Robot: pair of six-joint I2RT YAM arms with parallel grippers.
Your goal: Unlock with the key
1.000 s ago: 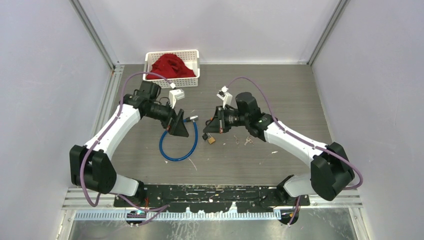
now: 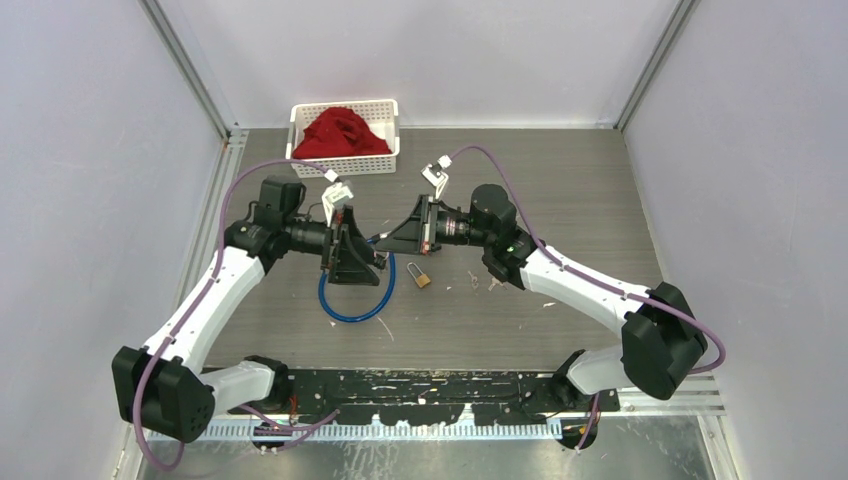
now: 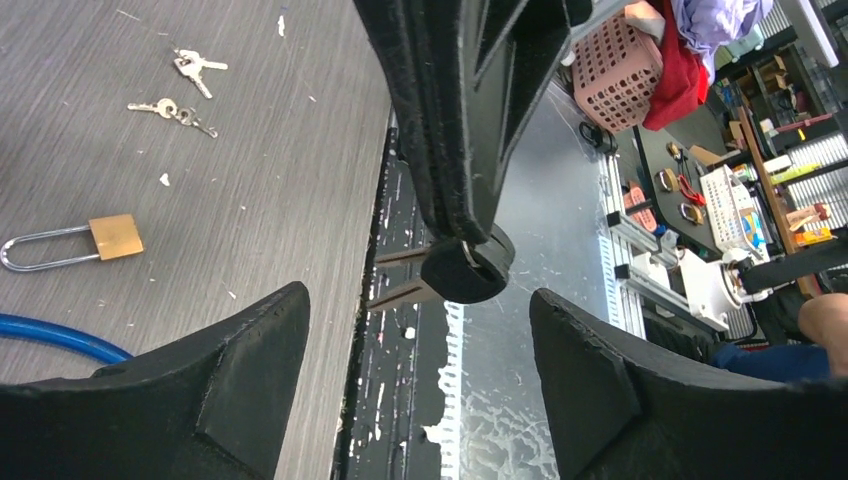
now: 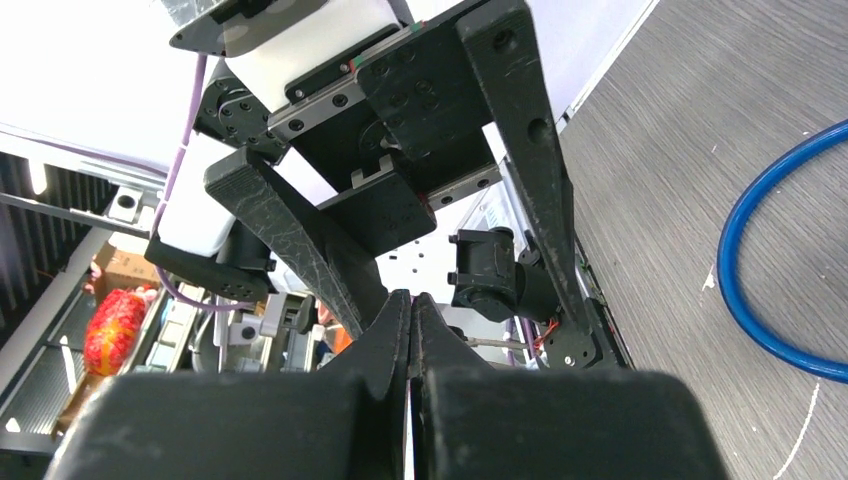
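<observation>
In the middle of the top view my left gripper and right gripper face each other closely. In the left wrist view the left fingers are parted, with a bunch of black-headed keys on a ring between and above them, by the right gripper's tip. My right gripper is shut; it holds that bunch of keys. A brass padlock with its shackle lies on the table below, and two groups of keys lie apart from it.
A blue cable lock loop lies under the grippers. A white basket with red cloth stands at the back. The right half of the table is mostly clear.
My left gripper has moved down and slightly left since a second ago. My right gripper has moved left toward it, carrying the bunch of keys at its tip over the cable loop.
</observation>
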